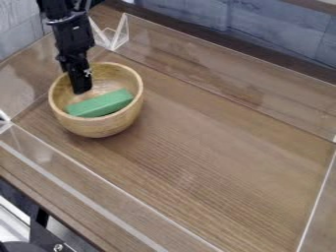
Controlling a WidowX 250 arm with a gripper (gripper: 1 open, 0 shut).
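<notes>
A round wooden bowl (pixel 117 120) sits on the left part of the wooden table. A green oblong block (pixel 98 104) lies inside it. The black gripper (pixel 81 77) reaches down from the top left to the bowl's back rim, its fingers shut at the rim. What exactly is between the fingertips is too small to see clearly.
The wooden table (pixel 230 157) is clear across the middle and right. A bluish wall or panel (pixel 250 25) borders the back. The table's left edge is close to the bowl.
</notes>
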